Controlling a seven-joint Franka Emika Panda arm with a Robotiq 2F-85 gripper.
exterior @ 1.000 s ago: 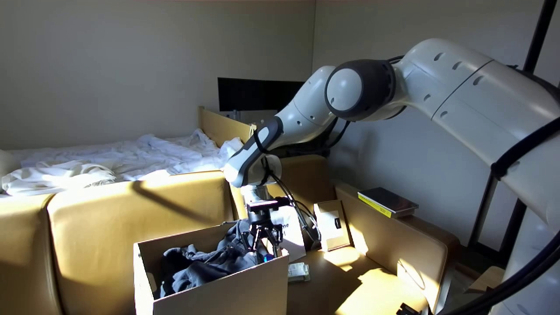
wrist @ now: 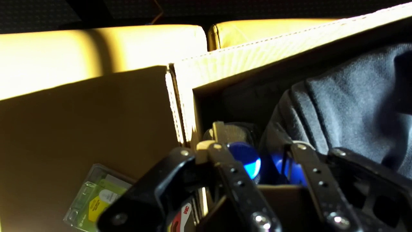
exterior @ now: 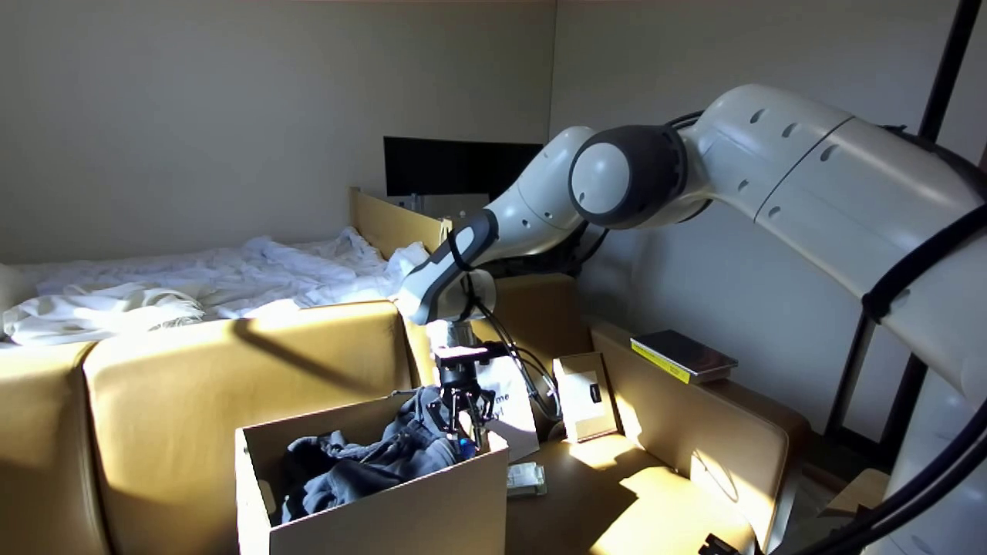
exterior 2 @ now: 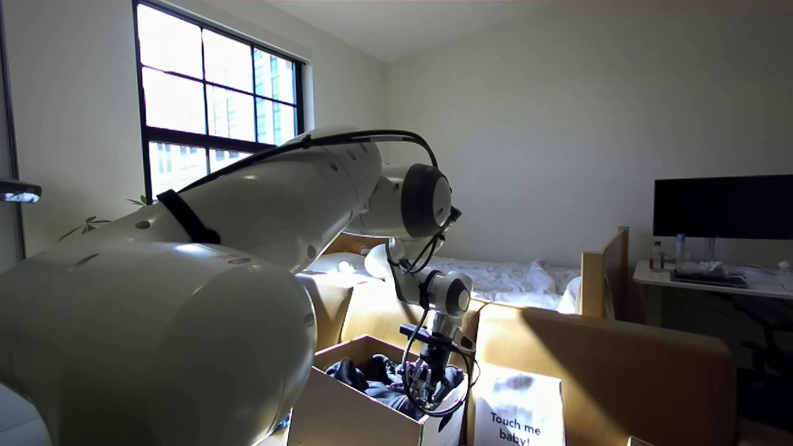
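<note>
My gripper reaches down into the near right corner of a cardboard box (exterior: 389, 513). Its fingers stand partly open, with a clear gap between them in the wrist view. A shiny blue round-ended object (wrist: 246, 156) shows in that gap, close to the left finger. More blue shows beside the right finger; whether it belongs to the same object I cannot tell. Firm contact on either side cannot be made out. Dark grey-blue cloth (wrist: 351, 100) fills much of the box to the right of the fingers.
Box walls stand close around the gripper. Outside lies a clear package with a green-yellow label (wrist: 101, 201) on the sofa seat. A white sign (exterior 2: 520, 409) leans on the backrest, and a dark book (exterior: 682, 353) rests on the sofa arm.
The fingers have drawn closer together than a second ago. The arm's elbow sits slightly lower, while the gripper stays at the same corner of the box.
</note>
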